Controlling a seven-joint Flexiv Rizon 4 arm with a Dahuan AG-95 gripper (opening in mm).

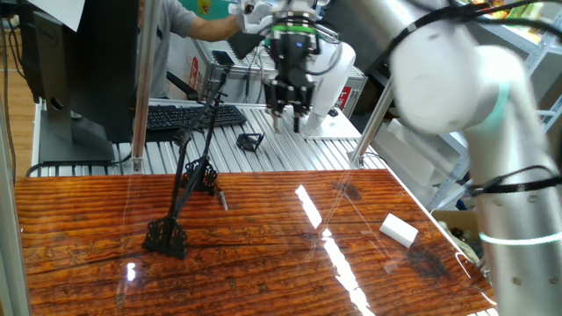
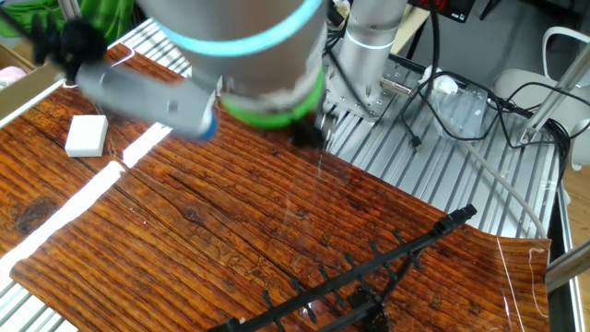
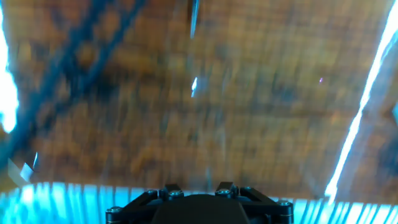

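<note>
High over the far edge of the wooden table, my gripper (image 1: 287,123) stands open, with a gap between its fingertips and nothing seen in it. At the bottom of the wrist view, the two fingers of the gripper are apart. A black rack (image 1: 180,197) with two long bars stands on the left of the table, and shows at the lower right in exterior view 2 (image 2: 355,286). Beside its foot lies a small thin stick-like item (image 1: 223,200). A white block (image 1: 399,230) rests on the right side of the table, on the left in exterior view 2 (image 2: 86,136).
Behind the wooden tabletop (image 1: 272,254) runs a ribbed metal surface with a keyboard (image 1: 195,117) and a small black bracket (image 1: 249,140). A monitor (image 1: 88,70) stands at the left. A person sits behind. The table's middle is clear, with bright reflections.
</note>
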